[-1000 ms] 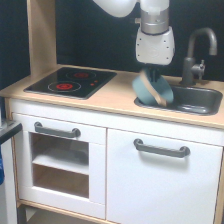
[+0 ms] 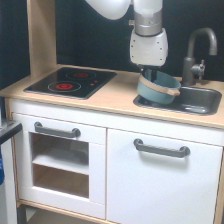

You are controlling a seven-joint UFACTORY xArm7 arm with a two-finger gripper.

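Observation:
A blue-grey pot point(image 2: 154, 90) with a tan strip along its near side is at the left end of the sink point(image 2: 203, 100), overlapping the counter edge there. My white gripper point(image 2: 150, 74) comes down from above, its dark fingers at the pot's back rim. It appears shut on that rim, though the fingertips are small and partly hidden by the pot. The pot leans only slightly. Whether its base touches the counter or the sink is hard to tell.
A curved grey faucet point(image 2: 203, 46) rises behind the sink on the right. On the left is a black stovetop point(image 2: 72, 82) with red-ringed burners, empty. Bare wooden counter point(image 2: 117, 92) lies between stovetop and pot. White cabinets point(image 2: 160, 185) with grey handles stand below.
The pot was steeply tilted and now sits closer to level, a little further right. My gripper has shifted slightly left and down with it.

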